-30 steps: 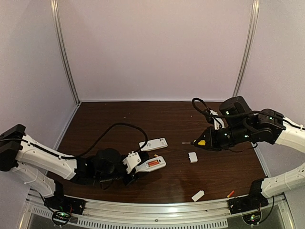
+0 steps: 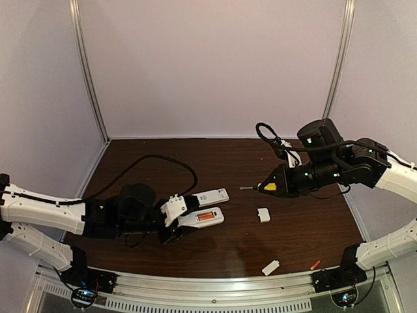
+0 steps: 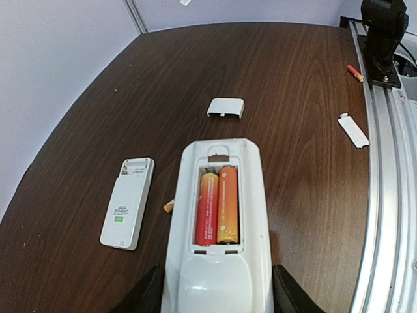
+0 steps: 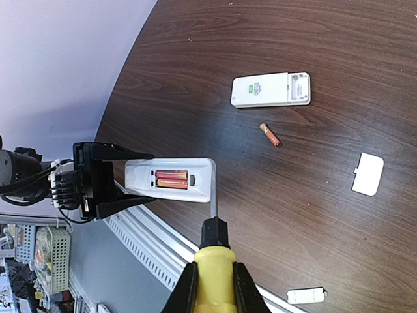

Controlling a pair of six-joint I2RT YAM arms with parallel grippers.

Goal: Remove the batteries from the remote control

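Observation:
My left gripper (image 2: 182,220) is shut on a white remote control (image 3: 215,274), held above the table with its open battery bay facing up. Two orange-red batteries, a left one (image 3: 207,208) and a right one (image 3: 228,205), lie side by side in that bay. In the right wrist view my right gripper is shut on the yellow handle of a screwdriver (image 4: 214,261). Its metal shaft (image 2: 247,188) points left in the top view, clear of the remote by a gap.
A second white remote (image 4: 270,89) lies on the table with a loose battery (image 4: 270,134) near it. One white cover (image 2: 263,215) rests mid-table; another (image 2: 270,267) lies by the front edge, as does an orange battery (image 2: 315,265). The back of the table is clear.
The left gripper, with the remote, has shifted slightly left and up in the top view. My right gripper, carrying the screwdriver, has moved left and up too.

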